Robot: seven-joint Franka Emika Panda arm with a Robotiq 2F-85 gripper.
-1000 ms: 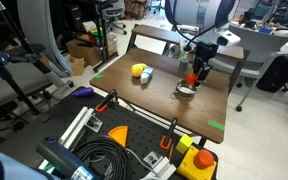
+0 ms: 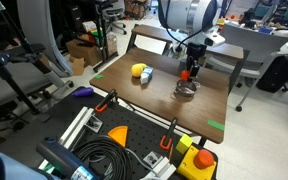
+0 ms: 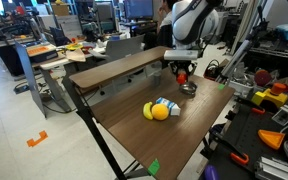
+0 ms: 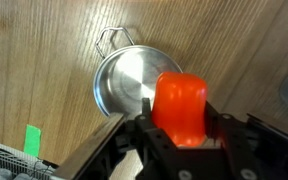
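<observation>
A red object (image 4: 180, 100) sits in my gripper, whose black fingers are shut on it from both sides. Beneath it lies a round metal pan (image 4: 129, 78) with a wire handle; the red object covers the pan's right part in the wrist view. In exterior view 1 the red object (image 2: 184, 75) appears just over the far side of the pan (image 2: 185, 88), below the white arm. From exterior view 2, the red object (image 3: 181, 76) shows behind and a little left of the pan (image 3: 189, 87). Whether it touches the pan I cannot tell.
A yellow round thing (image 2: 137, 70) and a blue-and-white item (image 2: 146, 75) stand on the table's left part in exterior view 1. Bare wood (image 2: 144, 98) lies in front of the pan. Clamps and a coiled black cable (image 2: 102, 158) occupy the near side.
In exterior view 1 the arm and the red object have shifted left, over toward the pan's middle. The red object has stayed in the gripper; the pan looks unmoved.
</observation>
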